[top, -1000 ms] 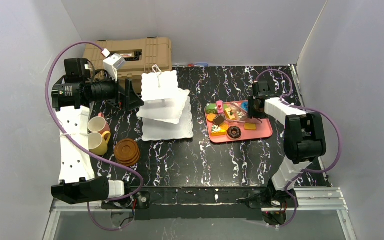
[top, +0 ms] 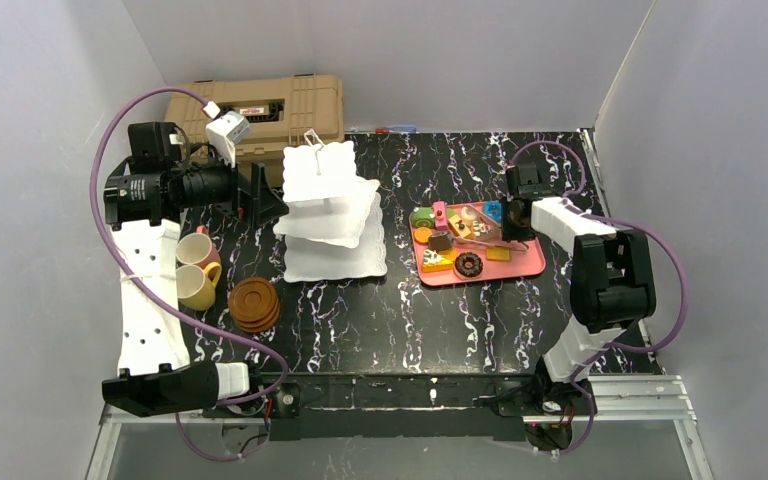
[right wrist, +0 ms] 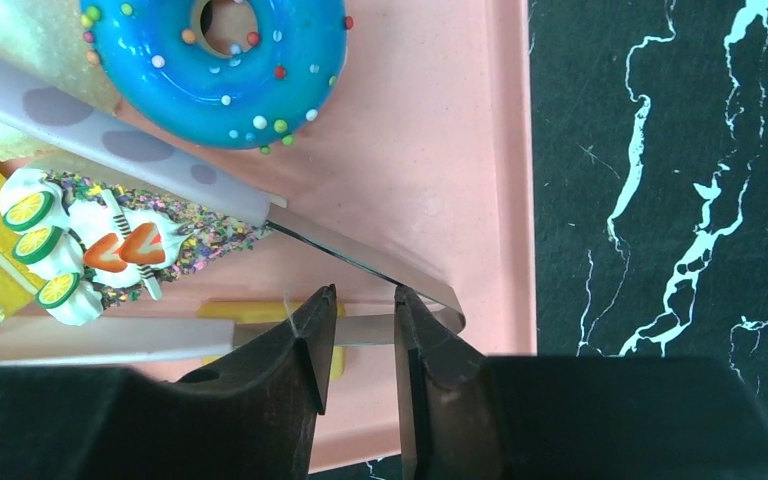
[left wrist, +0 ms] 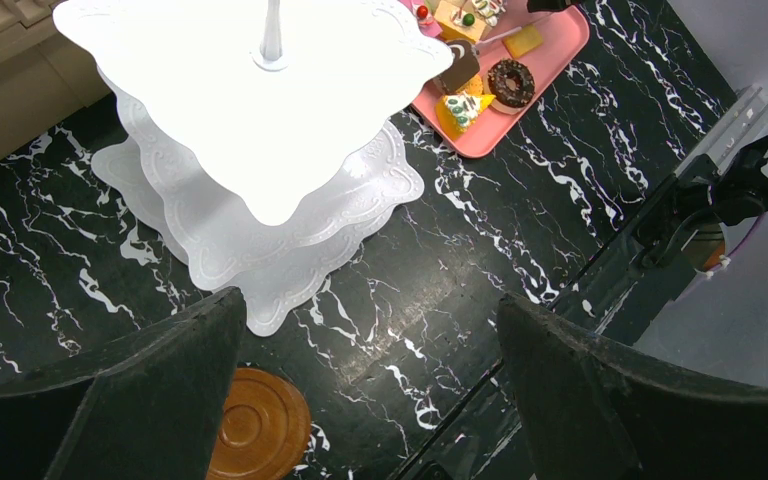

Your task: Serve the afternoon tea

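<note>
A pink tray (top: 530, 260) of toy cakes lies right of center, holding a blue donut (right wrist: 290, 90), a cake slice with lime and strawberry toppings (right wrist: 120, 240) and a chocolate donut (top: 468, 264). Tongs (right wrist: 110, 150) with pale handles lie open across the cakes, the metal bend toward the tray's right side. My right gripper is part open right at that bend; whether it touches the metal is unclear. My left gripper stands open and empty beside the white tiered stand (top: 335, 260), above the table near the brown coasters (top: 255, 300).
Mugs (top: 197, 288) stand at the far left under the left arm. A tan case (top: 300, 100) sits at the back. The table is clear between stand and tray at the front, and behind the tray.
The tongs have shifted slightly among the cakes, and my right gripper has moved a little with small motions over the tray. The left arm is essentially still.
</note>
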